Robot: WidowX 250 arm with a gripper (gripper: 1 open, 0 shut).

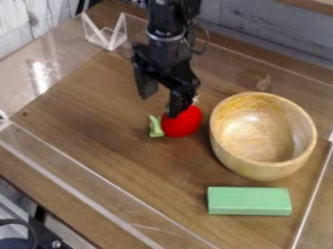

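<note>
My black gripper [160,97] hangs at the upper middle, open, its fingers just above and behind a red vegetable [184,121] with a green stem, which lies on the wooden tabletop [92,117]. The red object is left of a wooden bowl [262,156].
A green block [248,200] lies at the front right, below the bowl. A clear plastic holder [107,29] stands at the back left. Clear strips run along the table edges. The left half of the table is free.
</note>
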